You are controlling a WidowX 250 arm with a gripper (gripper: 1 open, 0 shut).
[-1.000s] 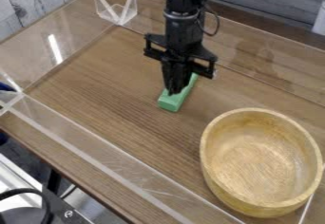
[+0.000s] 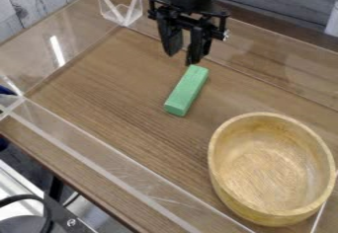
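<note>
A black gripper (image 2: pixel 185 41) hangs over the table at the top centre, apart from and above a green block (image 2: pixel 187 91). Its fingers point down and look open, with nothing clearly between them. The green block lies flat on the wooden table (image 2: pixel 93 128), set at a slant.
A large cream bowl (image 2: pixel 271 168) stands at the lower right. A clear plastic object (image 2: pixel 121 6) is at the top left. Black cables lie at the lower left edge. The left of the table is otherwise free.
The gripper has risen away from the green block toward the back of the table. The green block shows no clear movement.
</note>
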